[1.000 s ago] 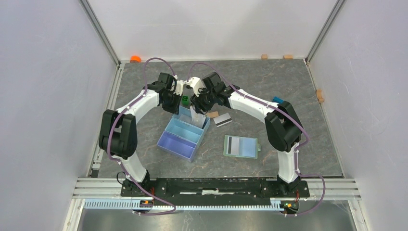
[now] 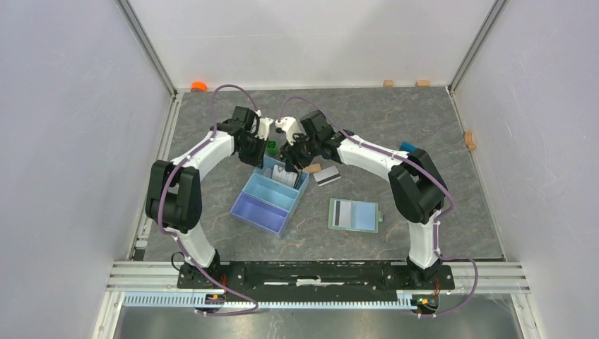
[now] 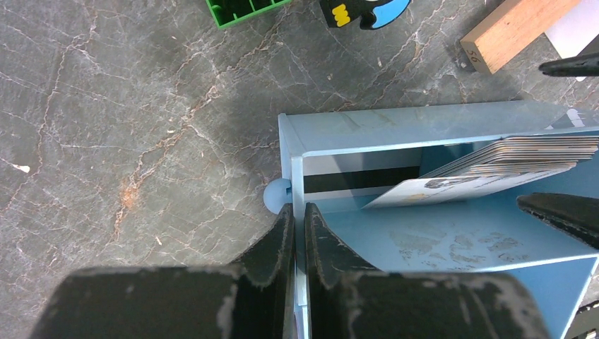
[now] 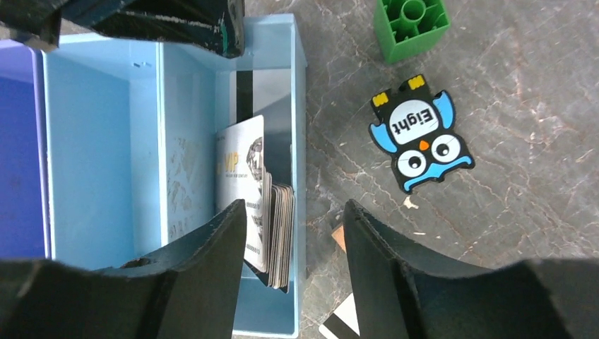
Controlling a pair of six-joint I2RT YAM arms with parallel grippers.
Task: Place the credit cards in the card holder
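The card holder (image 2: 265, 212) is a blue and purple box of three compartments. In its far compartment a stack of cards (image 4: 280, 233) leans at a slant, a white VIP card (image 4: 240, 162) at its front. A card with a black stripe (image 3: 360, 176) lies flat at the same compartment's left end. My left gripper is shut on the holder's end wall. Over the far compartment stands my right gripper, part open, one finger above the cards and the other outside the wall, nothing visibly held. Another striped card (image 2: 327, 176) lies on the table right of the holder.
A green block (image 4: 412, 32) and a penguin-shaped piece (image 4: 424, 134) lie behind the holder. A wooden block (image 3: 516, 32) sits close by its far side. Farther right is a tray (image 2: 354, 215); the front-right table is clear.
A second ago a card stood up at my right gripper; now the card is down in the compartment. The left arm stays put.
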